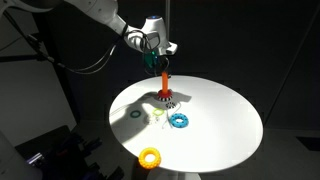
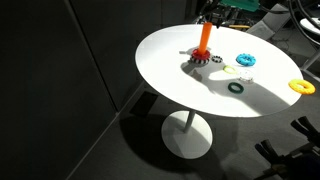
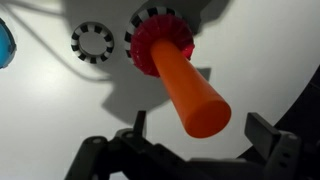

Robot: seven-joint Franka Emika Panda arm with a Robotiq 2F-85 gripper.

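Note:
An orange post (image 1: 165, 83) stands upright on the round white table, with a red ring (image 2: 200, 55) and a black-and-white ring (image 3: 133, 28) around its foot. Above the post hangs my gripper, its fingers wide apart and empty. In the wrist view the post's orange top (image 3: 207, 117) shows just beyond the gap between the fingers. A small black-and-white ring (image 3: 93, 42) lies flat beside the post. The blue ring (image 1: 179, 120) and the yellow ring (image 1: 150, 158) lie farther off, the yellow one at the table's edge.
Between the post and the yellow ring lie a pale yellow-green ring (image 2: 231, 69), a white ring (image 2: 246, 76) and a dark green ring (image 2: 236, 88). Much of the white table (image 1: 225, 120) is bare on the right in exterior view 1.

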